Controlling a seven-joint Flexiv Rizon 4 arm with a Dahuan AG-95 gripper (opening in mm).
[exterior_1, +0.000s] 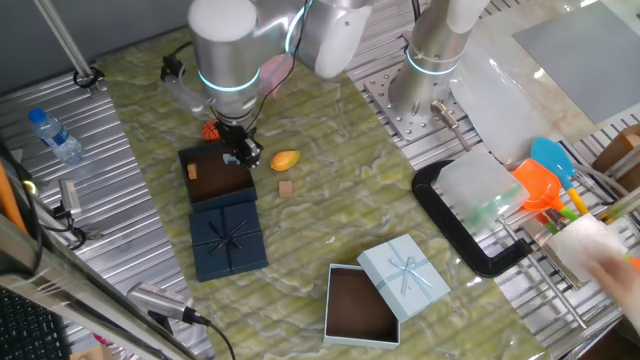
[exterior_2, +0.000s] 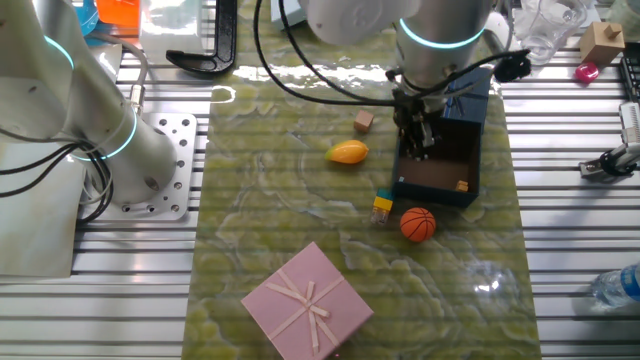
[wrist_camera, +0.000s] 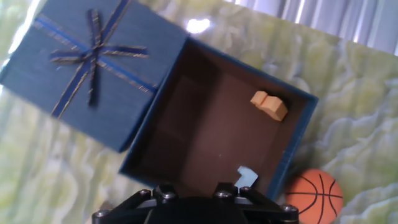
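My gripper (exterior_1: 248, 155) hangs over the edge of the open dark blue box (exterior_1: 218, 178). In the wrist view the gripper stands open, its two black fingers apart at the bottom, with nothing seen between them. Inside the brown-lined box (wrist_camera: 208, 118) lie an orange block piece (wrist_camera: 270, 105) and a light blue piece (wrist_camera: 246, 177), the latter close by the right finger. The navy lid with a ribbon bow (wrist_camera: 93, 56) lies against the box's side. A small orange basketball (wrist_camera: 314, 196) sits just outside the box.
Near the box are a yellow-orange fruit (exterior_2: 347, 152), a wooden cube (exterior_2: 363, 121) and a yellow-teal block figure (exterior_2: 382, 206). A pink gift box (exterior_2: 308, 300) and an open light blue box (exterior_1: 362, 305) stand farther off. A person's hand (exterior_1: 612, 280) is at the right edge.
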